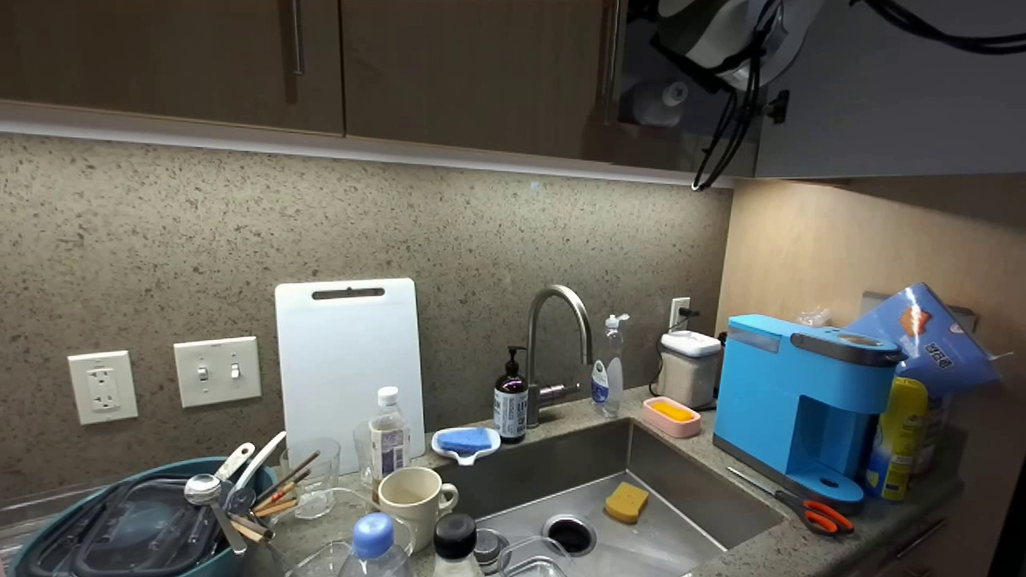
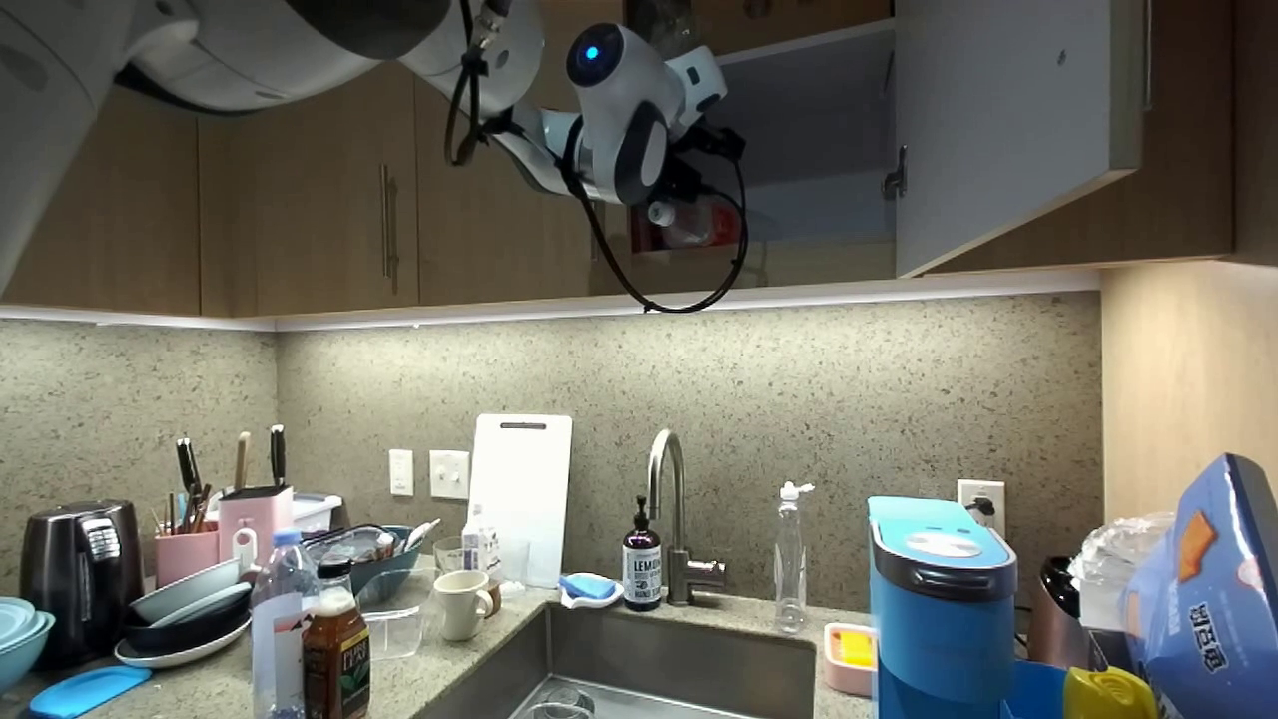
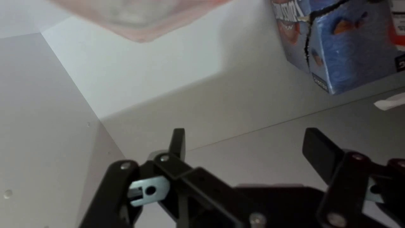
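Note:
In the wrist view my gripper stands open, its black fingers [image 3: 322, 154] wide apart with nothing between them. It is inside the open upper cabinet, above the sink. A blue printed box [image 3: 353, 49] with a torn, dark-edged seam appears at the upper right of that view, apart from the fingers. A blurred, see-through pinkish item [image 3: 152, 22] cuts across the top edge, close to the camera. From outside, a bottle with a white cap [image 2: 689, 223] lies on its side on the cabinet's lower shelf, just below the arm's wrist.
The cabinet door [image 2: 1018, 132] hangs open to the right of the arm. Below are the sink [image 1: 664, 481], a tall faucet [image 2: 666, 503] and a blue coffee machine [image 1: 808, 404]. Bottles, a mug [image 1: 414, 500] and dishes crowd the counter on the left. A pale scrap [image 3: 391, 102] lies near the box.

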